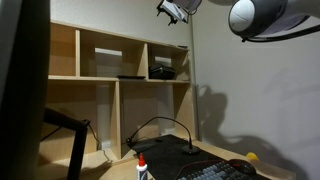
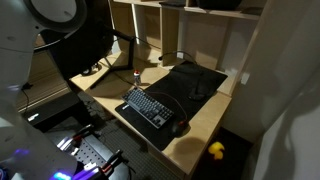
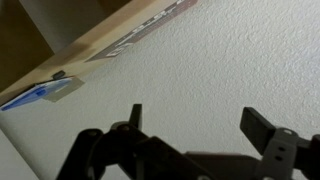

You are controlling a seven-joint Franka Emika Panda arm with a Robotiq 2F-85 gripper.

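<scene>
High in exterior view 1, my gripper (image 1: 172, 12) hangs in front of the top of the shelf unit, near the wall. The wrist view has the gripper open, its dark fingers wide apart and only pale wall between them. A small yellow object (image 2: 216, 150) shows beyond the desk's right edge, over the dark floor area; whether it rests there or is in the air, I cannot tell. Exterior view 1 catches only a bit of the yellow object (image 1: 252, 156), just past the black mouse. It is well below the gripper and apart from it.
On the desk (image 2: 205, 135) lie a keyboard (image 2: 150, 107) and a mouse (image 2: 180, 128) on a black mat. A white bottle with a red cap (image 1: 142, 168) stands nearby. The shelf unit (image 1: 118, 110) holds a black box (image 1: 162, 72). A white wall rises at the right.
</scene>
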